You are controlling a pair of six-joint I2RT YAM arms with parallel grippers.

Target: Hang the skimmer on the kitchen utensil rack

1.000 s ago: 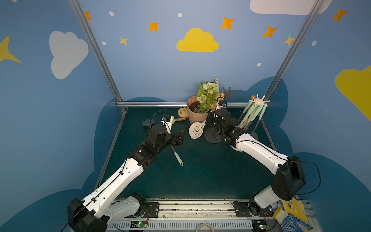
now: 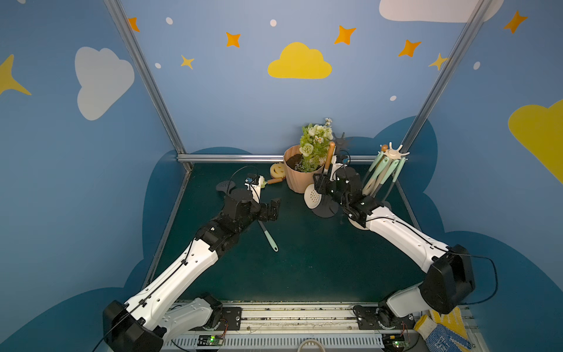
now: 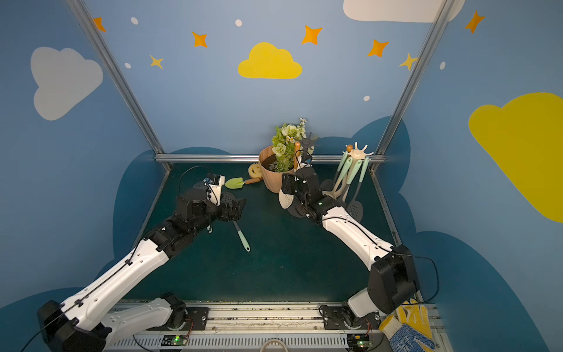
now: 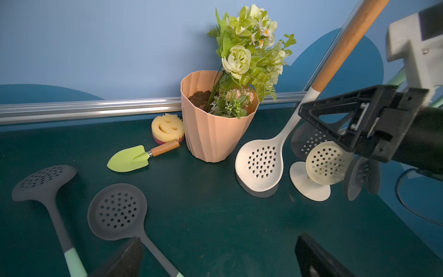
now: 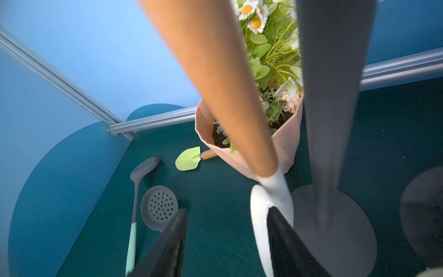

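Observation:
A white skimmer [image 4: 260, 165] with a wooden handle [image 5: 221, 87] stands almost upright beside the dark grey post [image 5: 332, 106] of a utensil rack, whose spoked top [image 2: 342, 139] shows behind the handle. Whether the handle's end sits on a hook cannot be told. My right gripper is part open, its fingers [image 5: 282, 240] apart; the skimmer's white neck lies along the right finger, not clamped between both. Over the left half of the table my left gripper is open and empty.
A flowerpot [image 4: 217, 133] stands just left of the skimmer. A cream rack [image 2: 394, 151] hung with utensils is at the right. Two grey skimmers [image 4: 117, 211], a green trowel [image 4: 129, 159] and a sponge [image 4: 167, 127] lie left. The front table is clear.
The skimmer's head has swung right and the handle has become steeper, coming closer to the grey rack. My right arm has shifted slightly right; the left arm is still.

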